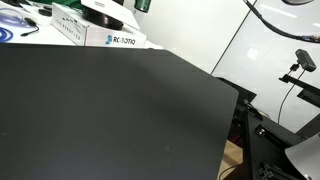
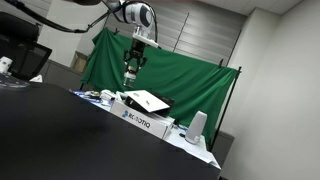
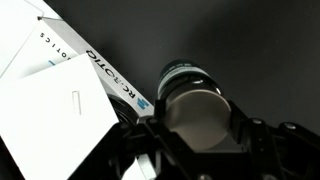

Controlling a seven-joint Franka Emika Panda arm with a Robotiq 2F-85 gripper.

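Observation:
A cylindrical container, perhaps a can or bottle [image 3: 185,76], is held in my gripper, which is shut around it. Its round, brownish end faces the wrist camera, and a band with small lettering shows on its side. Exterior view 2 has my gripper [image 2: 134,55] high up, with the container [image 2: 130,76] hanging below it, clear of the table. In exterior view 1 only a dark green piece, probably the container's lower part [image 1: 142,5], shows at the top edge; the gripper is out of that frame.
A white ROBOTIQ box [image 1: 108,38] stands at the table's back edge, with a white-lidded black item [image 2: 150,101] on it. Cables [image 1: 15,24] lie at the back left. The dark table [image 1: 110,110] is otherwise clear in front.

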